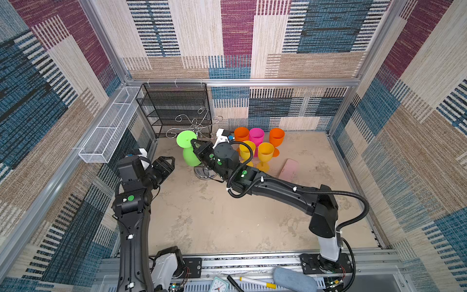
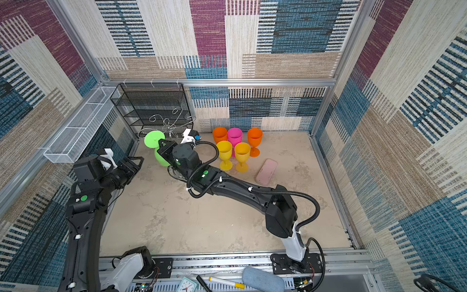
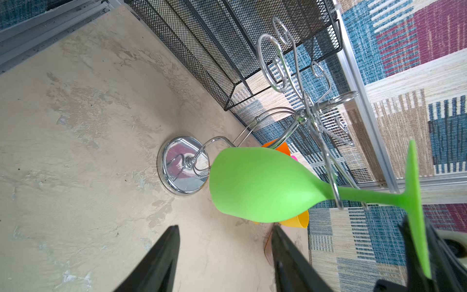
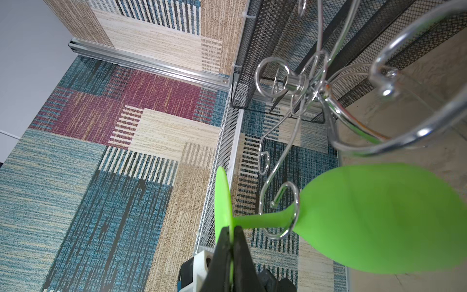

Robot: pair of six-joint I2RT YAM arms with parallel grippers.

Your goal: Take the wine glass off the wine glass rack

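A green wine glass (image 3: 257, 180) hangs by its stem in a loop of the chrome rack (image 3: 183, 165), base upward. My right gripper is shut on the edge of the glass's flat foot (image 4: 222, 194), seen upright between its fingertips in the right wrist view. My left gripper is part open with nothing between its fingers, left of and below the glass's bowl; in the top left view it stands left of the rack.
Orange, pink and yellow glasses (image 1: 265, 151) stand right of the rack. A pink block (image 2: 266, 171) lies beside them. A black wire shelf (image 1: 172, 99) is behind, a white basket (image 1: 108, 126) along the left wall. The front floor is clear.
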